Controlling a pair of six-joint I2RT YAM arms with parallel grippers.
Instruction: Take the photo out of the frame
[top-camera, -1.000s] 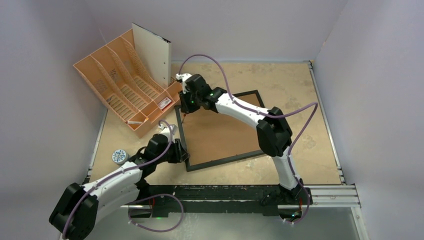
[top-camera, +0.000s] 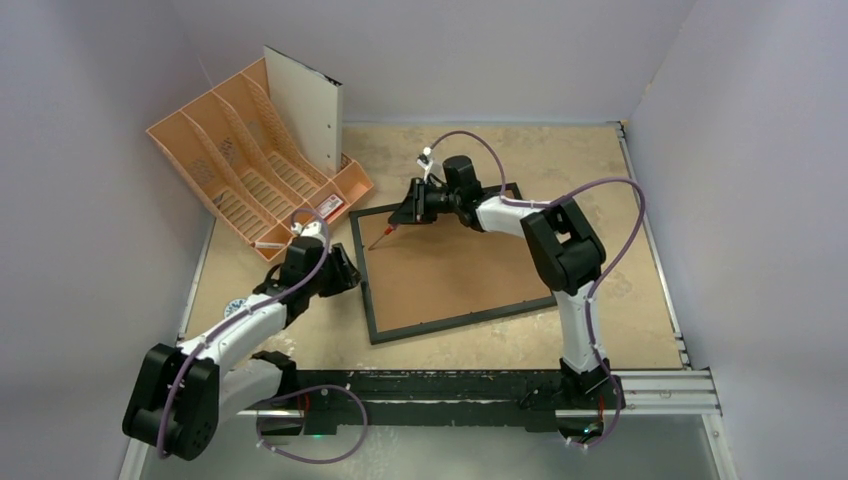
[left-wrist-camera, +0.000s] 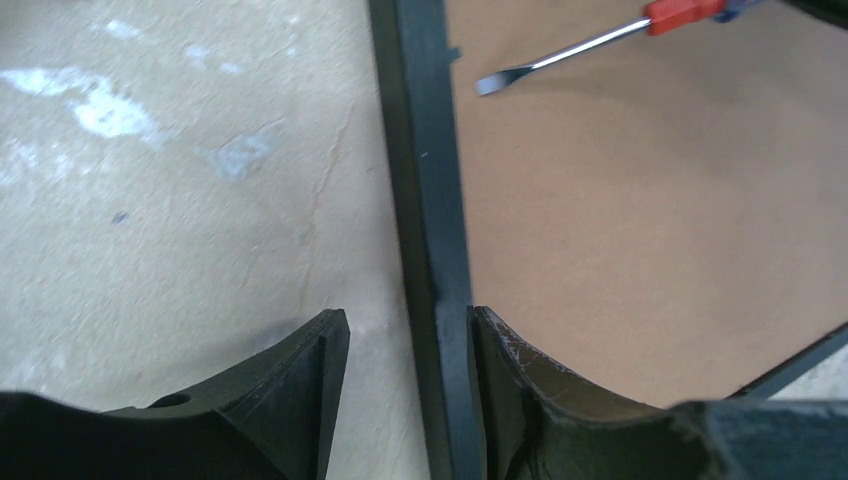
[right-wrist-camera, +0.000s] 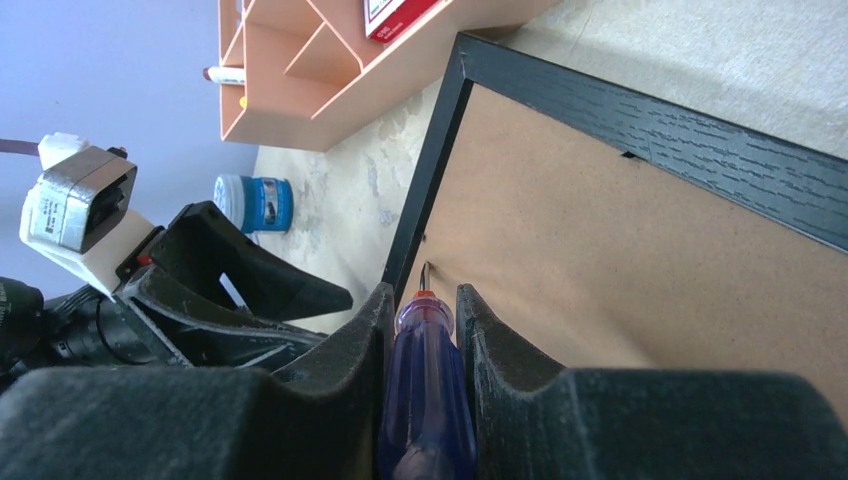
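Note:
The black photo frame (top-camera: 450, 325) lies flat, its brown backing board (top-camera: 450, 280) facing up inside the border. My right gripper is shut on a screwdriver (right-wrist-camera: 428, 405) with a purple and red handle. Its flat tip points down at the board just inside the left border, as the left wrist view shows beside the blade (left-wrist-camera: 590, 42). My left gripper is over the frame's left border (left-wrist-camera: 432, 210), fingers part way apart. Bare table shows between its left finger and the border; whether anything is held is unclear. The photo is not visible.
An orange compartment organizer (top-camera: 250, 160) stands at the back left, with a white panel (top-camera: 310, 110) upright in it. A blue jar (right-wrist-camera: 268, 204) sits left of the frame, behind the left arm. Clear table (top-camera: 635, 270) lies to the right.
My right gripper has moved rightward with the screwdriver, its tip shifting along the left border inside the frame. My left gripper has moved away from the front-left corner, farther back and slightly left.

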